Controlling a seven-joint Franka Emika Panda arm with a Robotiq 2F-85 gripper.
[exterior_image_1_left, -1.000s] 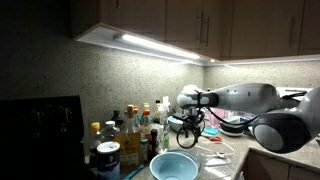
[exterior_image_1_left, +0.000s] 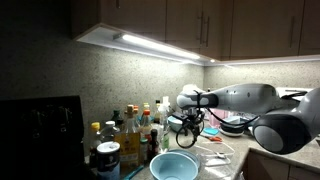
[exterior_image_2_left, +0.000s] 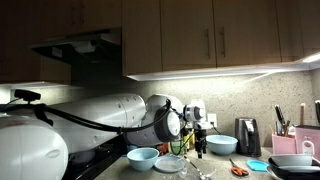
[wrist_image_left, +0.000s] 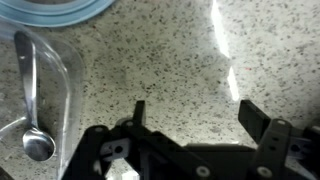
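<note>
My gripper is open above bare speckled counter, with nothing between its fingers in the wrist view. To its left lies a clear tray (wrist_image_left: 70, 90) with a metal spoon (wrist_image_left: 32, 110) inside. The edge of a blue, round, dish-like thing (wrist_image_left: 60, 10) shows at the top left of that view. In exterior view 1 a light blue bowl (exterior_image_1_left: 175, 165) stands at the front of the counter, apart from the gripper. The same bowl (exterior_image_2_left: 143, 159) appears left of the gripper in exterior view 2.
Bottles and jars (exterior_image_1_left: 130, 140) crowd the counter's back left. A second blue bowl (exterior_image_2_left: 221, 145), a knife block (exterior_image_2_left: 248, 139), red-handled scissors (exterior_image_2_left: 238, 168) and stacked pots (exterior_image_2_left: 292, 165) stand toward the right. Clear counter lies beneath the gripper.
</note>
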